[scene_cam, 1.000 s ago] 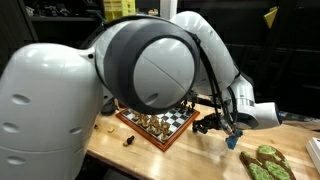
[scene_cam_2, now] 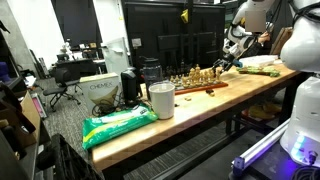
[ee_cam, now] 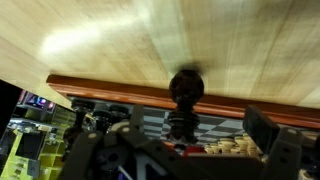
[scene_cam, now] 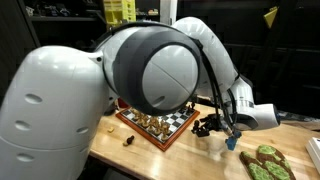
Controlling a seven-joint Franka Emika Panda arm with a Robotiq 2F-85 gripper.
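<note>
A dark chess piece [ee_cam: 186, 86] shows from above in the wrist view, at the wooden border of the chessboard [ee_cam: 230, 105]. My gripper is open, its dark fingers [ee_cam: 268, 135] apart on either side of that piece. Whether either finger touches it cannot be told. More dark pieces [ee_cam: 95, 118] stand along the board to the left. Exterior view 1 has the gripper [scene_cam: 208, 124] low at the right edge of the chessboard [scene_cam: 181, 122], partly hidden by the arm.
Loose small pieces [scene_cam: 128, 140] lie on the table in front of the board. A green patterned item [scene_cam: 266, 163] lies at the right. Beyond the board's other end stand a white container [scene_cam_2: 162, 99] and a green bag [scene_cam_2: 118, 124]. Bare wood [ee_cam: 120, 40] borders the board.
The arm has shifted slightly, its upper part sitting a little lower in the view. The board and other table items look unchanged.
</note>
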